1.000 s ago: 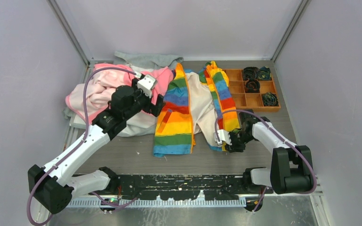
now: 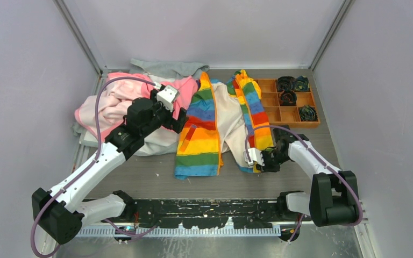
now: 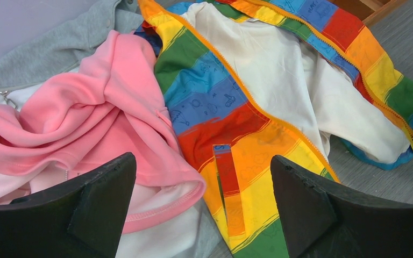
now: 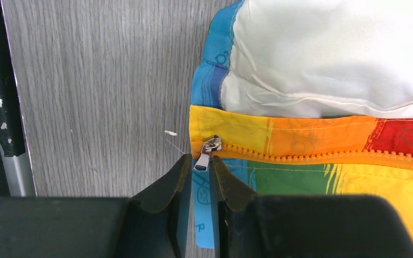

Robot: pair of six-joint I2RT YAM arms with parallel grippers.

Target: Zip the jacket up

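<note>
The rainbow jacket (image 2: 197, 142) lies open on the table, its white lining (image 3: 263, 64) between two striped front panels. My left gripper (image 2: 177, 118) hangs open above the left side; nothing is between its fingers. At the lower end of the right panel, my right gripper is shut on the metal zipper pull (image 4: 203, 161), whose slider sits on the orange zipper tape. The left panel's lower end is outside the right wrist view.
Pink and white garments (image 2: 102, 107) with grey fabric pile at the back left. An orange compartment box (image 2: 289, 118) with dark coils stands back right. Bare table (image 2: 193, 188) runs along the front.
</note>
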